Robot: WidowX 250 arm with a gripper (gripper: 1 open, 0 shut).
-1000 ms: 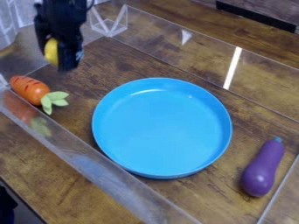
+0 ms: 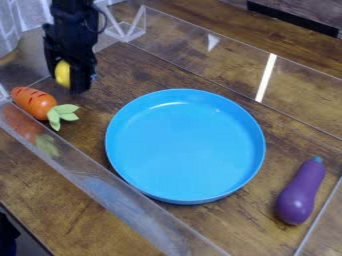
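At the upper left, my dark gripper (image 2: 70,67) reaches down, shut on a small yellow object (image 2: 63,73) that is mostly hidden behind the fingers. Just below and left of it lies an orange toy carrot (image 2: 36,102) with pale green leaves. A blue plate (image 2: 185,145) sits in the middle, apart from the gripper. A purple toy eggplant (image 2: 301,190) lies at the lower right.
Clear plastic walls (image 2: 127,210) run along the left and front of the wooden surface (image 2: 201,65). The area behind the plate and at the upper right is clear.
My gripper has moved slightly downward with the yellow object since a second ago. The carrot, plate and eggplant look unmoved.
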